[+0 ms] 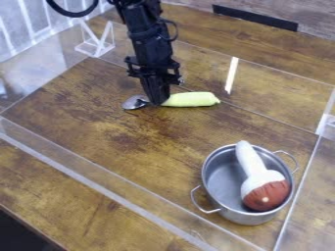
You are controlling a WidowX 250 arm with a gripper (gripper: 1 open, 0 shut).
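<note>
The black gripper [156, 96] is low over the wooden table, its tips down at a utensil with a pale green handle [193, 99] and a metal head [136, 102] lying to the left. Whether the fingers are closed on the utensil cannot be told at this size.
A steel pot [225, 193] with handles stands at the lower right, holding a white object with a red-brown end [263, 192]. Clear plastic edging borders the work area. A white strip [230, 76] is at the upper right. The left and lower middle of the table are bare.
</note>
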